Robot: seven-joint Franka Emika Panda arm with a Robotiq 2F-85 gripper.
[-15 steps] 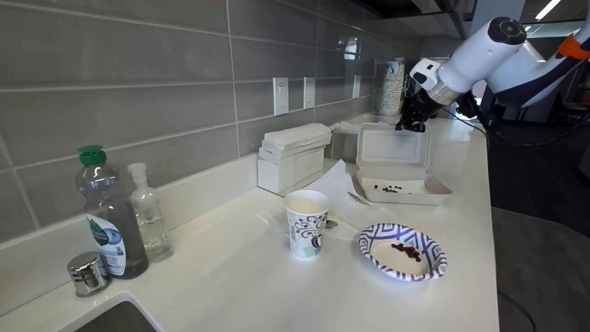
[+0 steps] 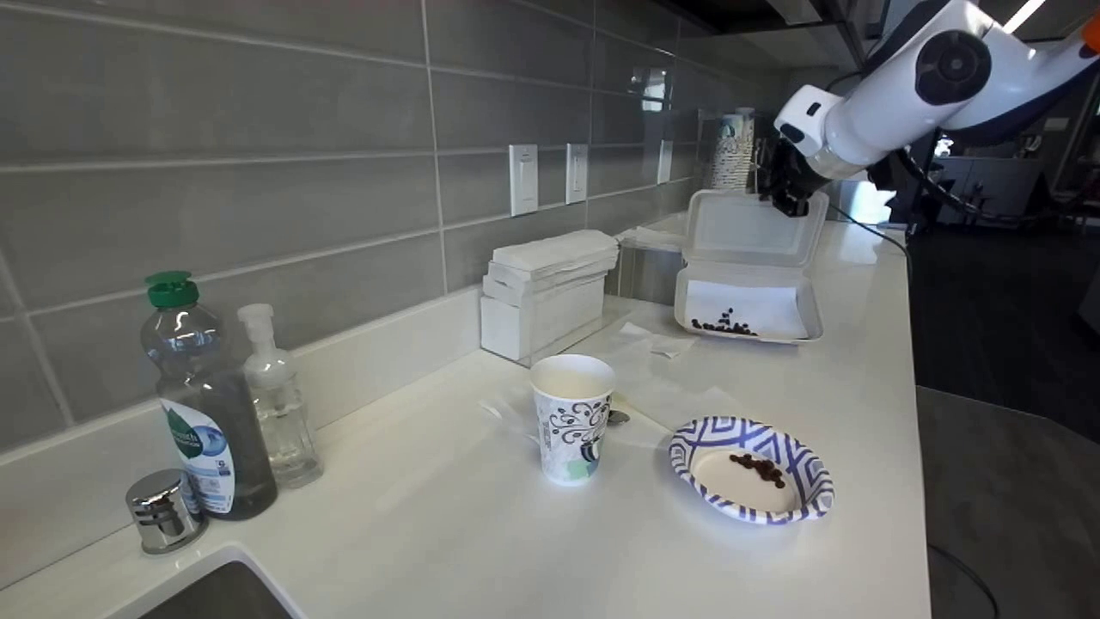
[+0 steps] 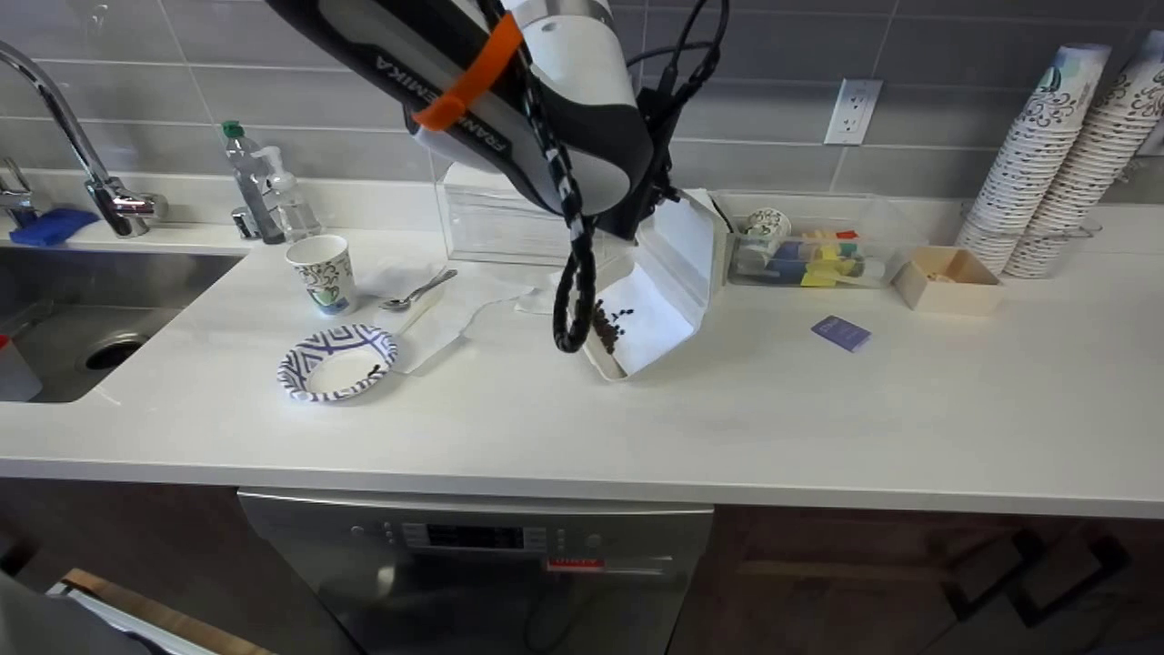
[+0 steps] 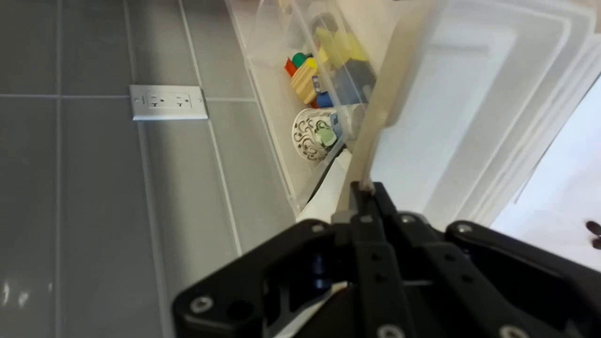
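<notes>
A white clamshell container (image 2: 749, 233) is hinged open on the counter, its lid raised and its base tipped, as the second exterior view also shows. Dark bean-like pieces (image 2: 724, 328) are gathered along the base's near side on a white liner (image 3: 648, 315). In the wrist view my gripper is shut with the thin edge of the lid (image 4: 445, 112) between its fingertips. From the second exterior view the arm hides the fingers. A blue-and-white patterned bowl (image 2: 754, 515) holds a few more dark pieces.
Left of the container stand a paper cup (image 2: 573, 423) and a napkin box (image 2: 546, 299). Behind it is a clear bin (image 3: 813, 235) of assorted items, near stacked cups (image 3: 1031, 153). Open counter lies to the right, around a small purple packet (image 3: 841, 333).
My gripper has moved up and slightly right. The container has risen and tilted with it, its dark pieces sliding toward the near left side. The paper beside it now lies flatter.
</notes>
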